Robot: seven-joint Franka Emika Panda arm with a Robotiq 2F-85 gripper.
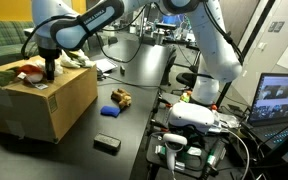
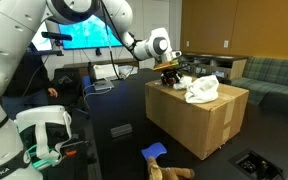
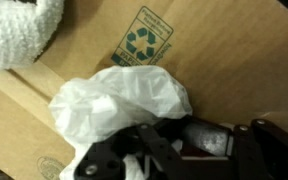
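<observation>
My gripper [image 1: 50, 71] points down at the top of a brown cardboard box [image 1: 14, 111]. In the wrist view its dark fingers are shut at the bottom of the picture. A crumpled white plastic bag [image 3: 119, 105] lies against their left side; whether any of its film is pinched cannot be made out. The bag [image 2: 202, 90] also shows on the box top in the second exterior view. A white fluffy cloth [image 3: 16, 30] rests farther off at upper left in the wrist view. A red item [image 1: 31, 72] and a green cloth [image 1: 3, 76] sit left of the gripper.
On the dark table a blue object [image 1: 109, 110], a brown plush toy [image 1: 122, 97] and a black block [image 1: 107, 143] lie right of the box. Bare table surrounds them. A patterned sofa [image 2: 274, 79] stands behind the box.
</observation>
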